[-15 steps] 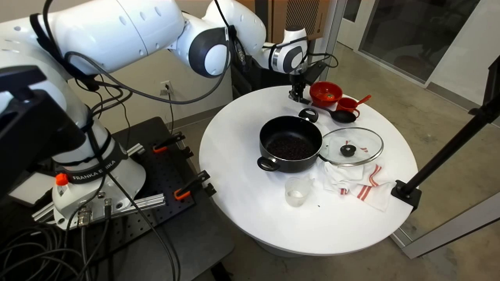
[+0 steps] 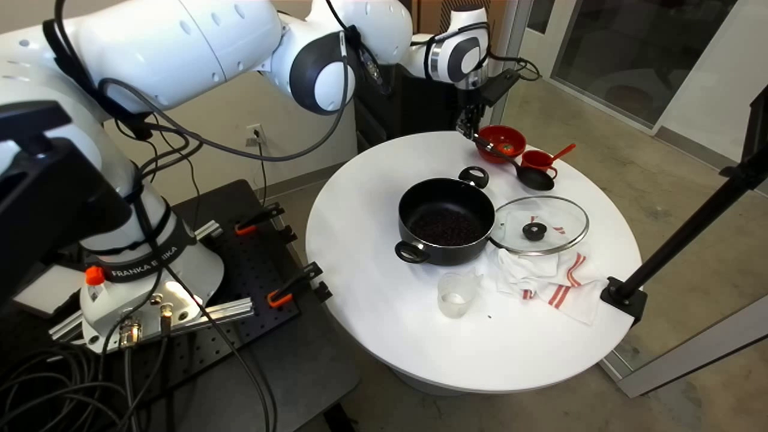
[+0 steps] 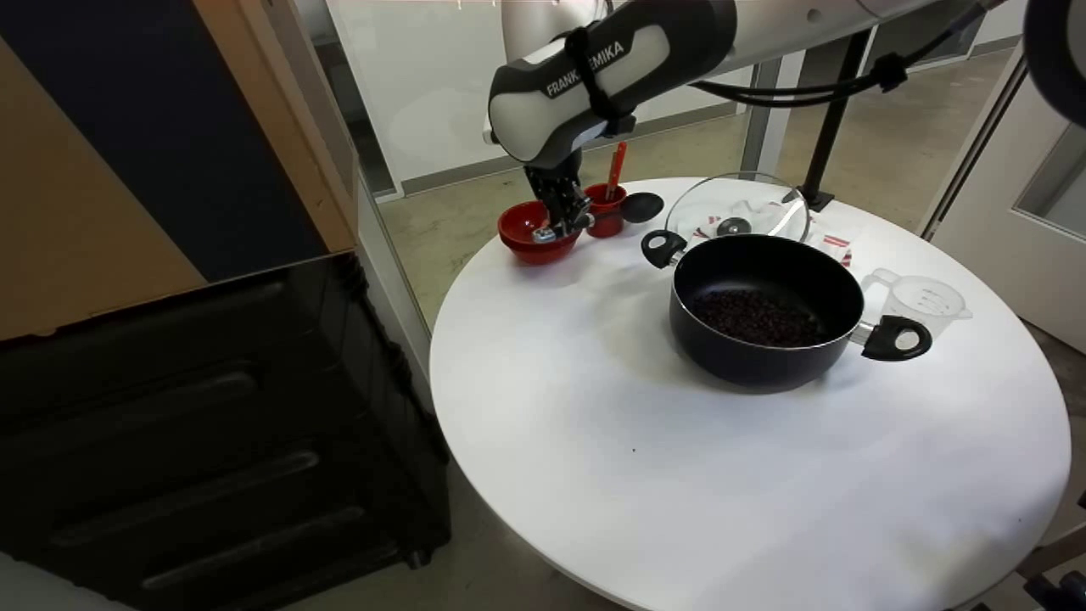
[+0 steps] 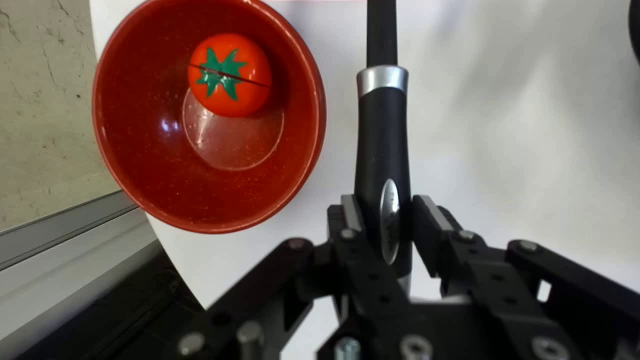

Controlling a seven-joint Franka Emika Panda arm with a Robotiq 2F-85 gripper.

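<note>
In the wrist view my gripper is shut on the black handle of a ladle [image 4: 384, 144], one finger pressed to either side. The ladle's round black bowl [image 2: 536, 179] points away from the arm, near the red cup [image 2: 536, 162]; exterior view 2 shows that bowl at the cup's right. A red bowl [image 4: 153, 162] lies to the left of the handle in the wrist view, with a red tomato [image 4: 231, 99] bearing a green star inside. The black pot [image 3: 753, 361], open on top, has dark beans [image 3: 758, 317] at its bottom.
A glass lid [image 2: 540, 225] rests on a striped towel [image 2: 569, 288] beside the pot. Near them stands a clear measuring cup [image 2: 456, 295]. A red utensil [image 3: 617, 168] leans in the cup. Bare white table [image 3: 570, 407] stretches in front of the pot.
My gripper has risen and shifted right in exterior view 1, carrying the ladle with it. The ladle's bowl moved slightly right, and the red cup shifted slightly right as well.
</note>
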